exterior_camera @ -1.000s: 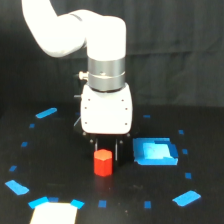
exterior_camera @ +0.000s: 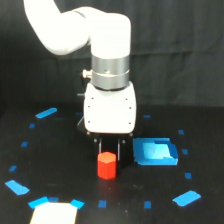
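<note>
A small red block [exterior_camera: 107, 166] with an angular outline shows directly beneath my gripper [exterior_camera: 109, 152] in the camera view. The gripper points down, its two dark fingers standing apart by roughly the block's width. Their tips are close to the top of the block and hard to make out against the black table, so I cannot tell whether they grip the block or only stand against it or behind it.
A blue square tray or frame [exterior_camera: 140, 161] lies right of the gripper, with a lighter blue shape inside. Blue tape pieces [exterior_camera: 187, 198] lie in a ring on the black table. A pale object [exterior_camera: 54, 213] stands at front left. The left side is mostly clear.
The gripper and the red block have both shifted slightly to the right; the block also appears a little lower in view. The blue tray has not moved.
</note>
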